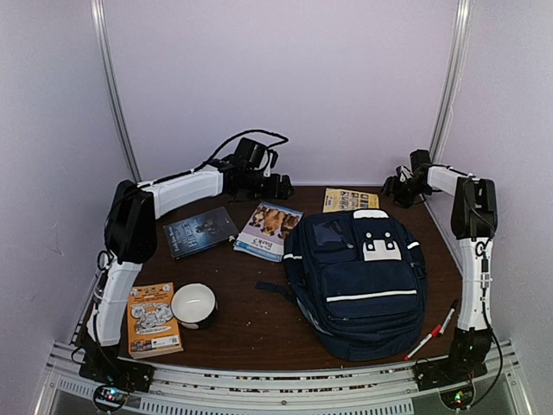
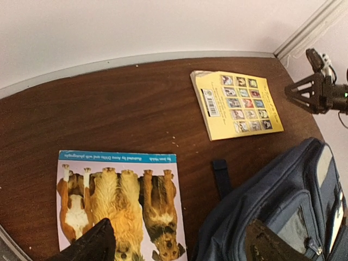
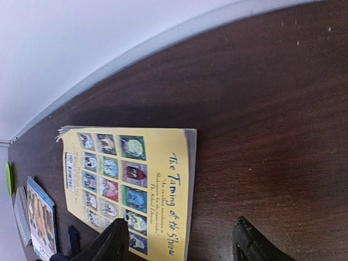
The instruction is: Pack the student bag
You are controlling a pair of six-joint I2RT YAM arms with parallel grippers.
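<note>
A navy backpack (image 1: 359,294) lies on the right half of the table. Behind it is a yellow book (image 3: 125,179). My open right gripper hangs just right of that book, above the table. My open left gripper hovers over a dog-photo book (image 1: 266,229), left of the backpack's top. A dark blue book (image 1: 199,232) lies further left, and an orange book (image 1: 154,316) at the front left. Two markers (image 1: 423,343) lie by the backpack's front right.
A white-lined bowl (image 1: 193,303) sits beside the orange book. The back wall (image 1: 276,104) borders the table behind both grippers. Bare table shows in the front middle and at the back right.
</note>
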